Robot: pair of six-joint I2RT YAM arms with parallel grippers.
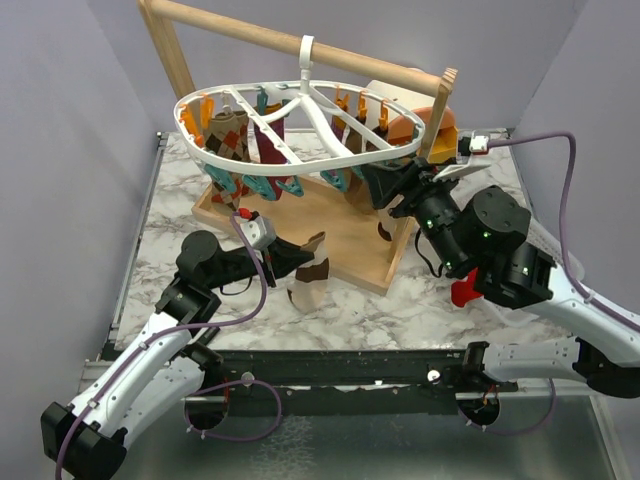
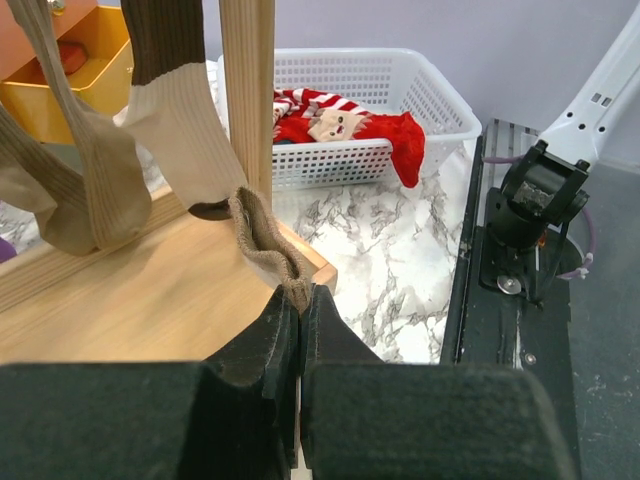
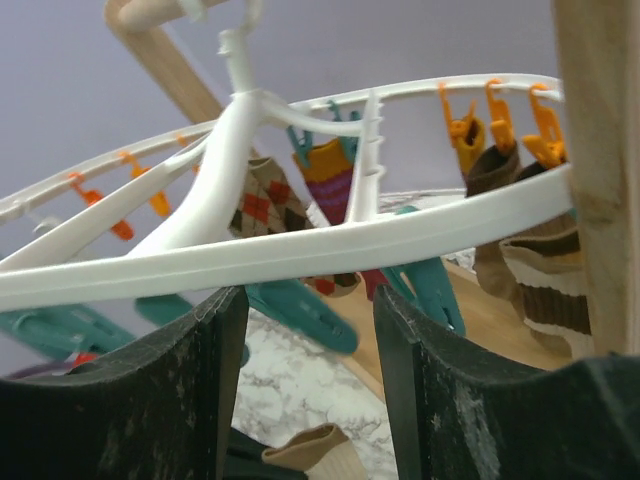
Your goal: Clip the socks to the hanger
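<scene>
Pinched at its cuff, a beige and brown sock (image 1: 311, 283) hangs from my left gripper (image 1: 303, 256), which is shut on it above the table. In the left wrist view, the folded sock end (image 2: 268, 243) rises from between the fingertips. The white oval hanger (image 1: 300, 172) hangs from the wooden bar, with socks such as the argyle one (image 1: 228, 137) in several of its orange and teal clips. My right gripper stands open under the hanger's front rim. Teal clips (image 3: 305, 313) show beyond and between its fingers; contact cannot be made out.
The wooden stand's right post (image 2: 247, 90) rises close to the right gripper. Behind it are an orange bin (image 2: 105, 75) and a white basket (image 2: 380, 75) holding red striped fabric (image 2: 335, 115). Marble tabletop (image 1: 160, 270) lies clear at left.
</scene>
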